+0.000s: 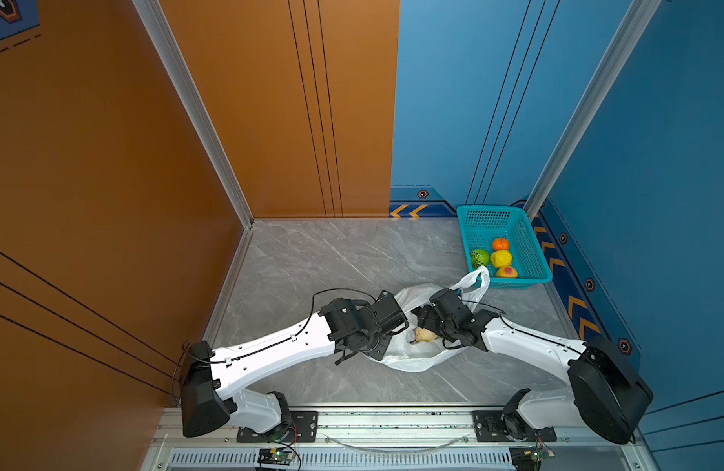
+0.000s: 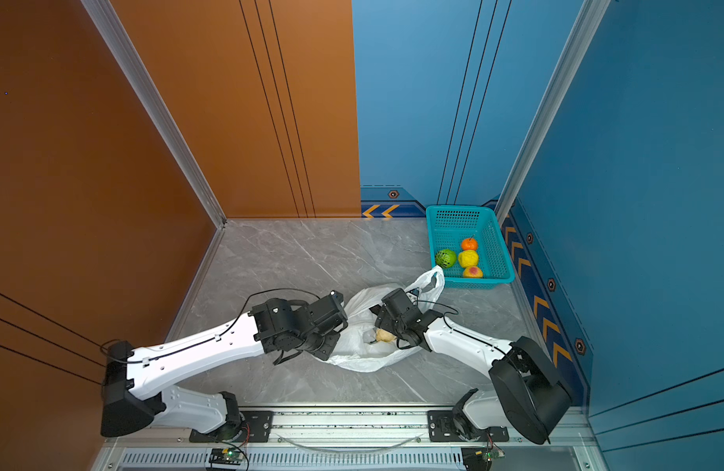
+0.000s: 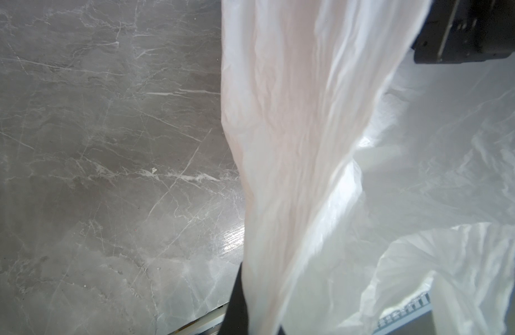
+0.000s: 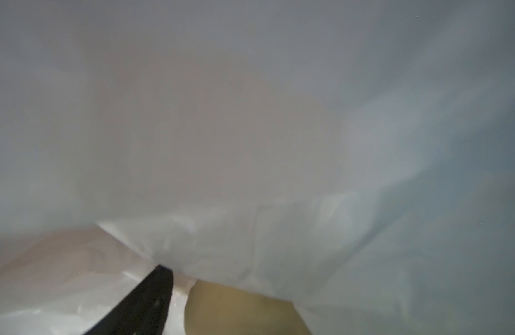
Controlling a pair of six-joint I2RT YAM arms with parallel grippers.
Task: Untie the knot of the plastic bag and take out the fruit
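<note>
The white plastic bag lies spread open at the front middle, with a yellowish fruit inside. My left gripper is shut at the bag's left side; in the left wrist view a gathered strip of plastic runs down over its fingertips. My right gripper reaches into the bag beside the fruit; in the right wrist view plastic covers most of it, with one dark finger showing, so how far it is open is hidden.
A teal basket at the back right holds several fruits, next to a raised handle of the bag. The back left and middle of the grey table are clear. Walls enclose both sides.
</note>
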